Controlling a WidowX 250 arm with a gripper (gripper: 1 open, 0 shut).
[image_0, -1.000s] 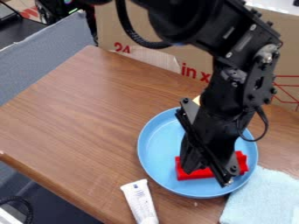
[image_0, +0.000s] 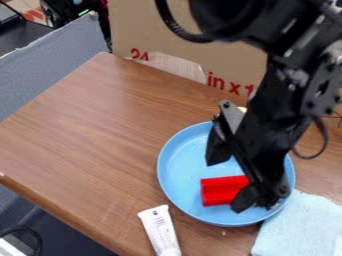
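A blue plate (image_0: 182, 172) lies on the wooden table, with a red object (image_0: 222, 190) on its lower middle. My black gripper (image_0: 233, 176) hangs over the plate, its fingers open, one reaching toward the upper left of the plate, the other at the lower right beside the red object, partly hiding it. Whether either finger touches the red object I cannot tell.
A white tube (image_0: 159, 230) lies below the plate, and a pale blue cloth (image_0: 301, 230) at lower right. A cardboard box (image_0: 167, 30) stands behind. The left half of the table (image_0: 80, 130) is clear.
My gripper has opened wider and shifted slightly up and to the right, uncovering more of the plate's middle. Less of the red object's right end shows.
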